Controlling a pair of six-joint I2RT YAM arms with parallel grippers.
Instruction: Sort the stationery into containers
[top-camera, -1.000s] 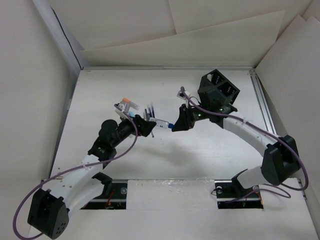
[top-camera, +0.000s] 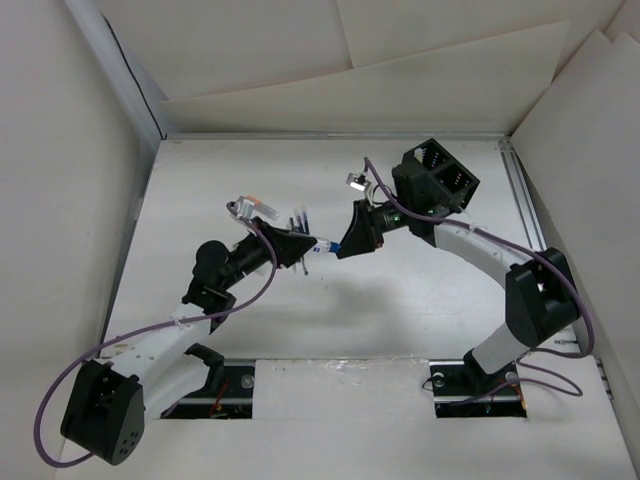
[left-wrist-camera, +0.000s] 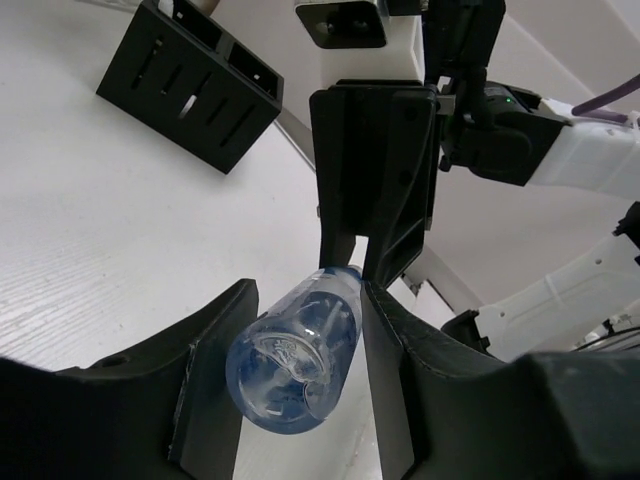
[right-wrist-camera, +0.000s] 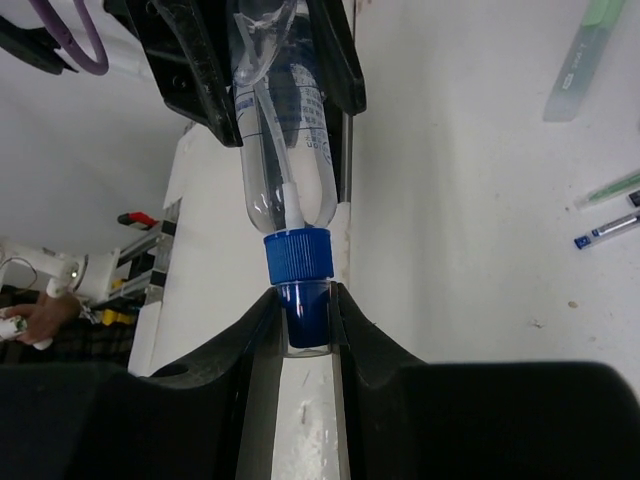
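A clear plastic bottle (right-wrist-camera: 287, 180) with a blue cap (right-wrist-camera: 298, 255) is held in the air between both grippers. My right gripper (top-camera: 348, 243) is shut on the bottle's blue-capped end. My left gripper (top-camera: 305, 243) is at the other end, its fingers around the clear body; in the left wrist view the bottle's round end (left-wrist-camera: 288, 375) sits between them, though whether they grip it firmly is unclear. Pens (right-wrist-camera: 605, 228) and a pale green-capped item (right-wrist-camera: 580, 70) lie on the table. A black multi-compartment container (top-camera: 440, 172) stands at the back right.
More stationery (top-camera: 258, 205) lies on the table behind my left gripper. The table (top-camera: 350, 310) is bare at the front centre and back left. Pale panels wall the back and sides.
My right arm's elbow has shifted back and left, and its gripper slightly left with the bottle. The left gripper has moved slightly, staying at the bottle's other end.
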